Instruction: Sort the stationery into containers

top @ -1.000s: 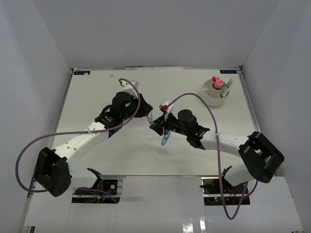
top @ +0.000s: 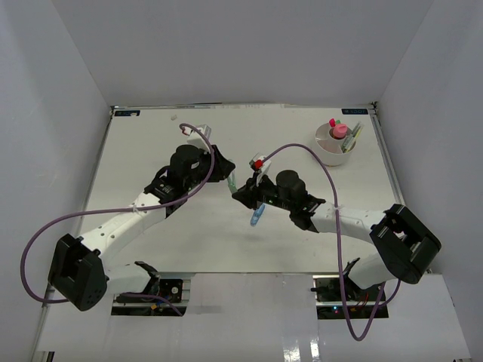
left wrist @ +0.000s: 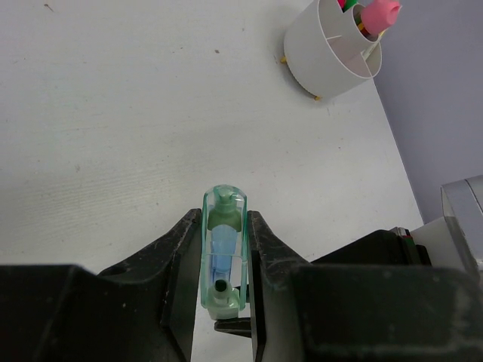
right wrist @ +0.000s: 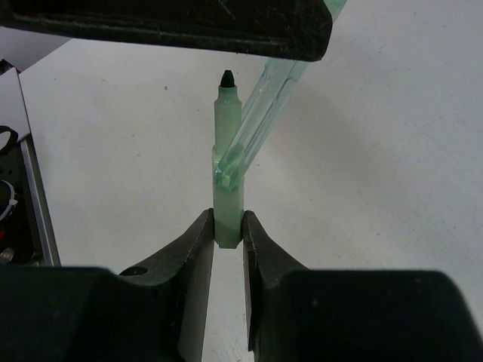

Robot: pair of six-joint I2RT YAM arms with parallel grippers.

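Observation:
A clear green marker cap [left wrist: 224,197] is pinched in my left gripper, which is shut on it. My right gripper is shut on the bottom end of a pale green marker [right wrist: 228,124], its black tip bare. The cap [right wrist: 264,105] slants across the marker's body in the right wrist view, its tip outside the cap; whether they touch I cannot tell. From above, both grippers meet near mid-table. A blue marker [top: 257,215] lies on the table beside the right gripper. Toward the back right stands a white round container [top: 330,153].
Pink, green and pale items, including a pink one [top: 339,130], stand in the container's compartments. The table is otherwise bare at the back and left [top: 136,158]. Purple cables [top: 113,210] run along both arms.
The left gripper and its cap have shifted very slightly left. My right arm looks nearly still; both hold what they held.

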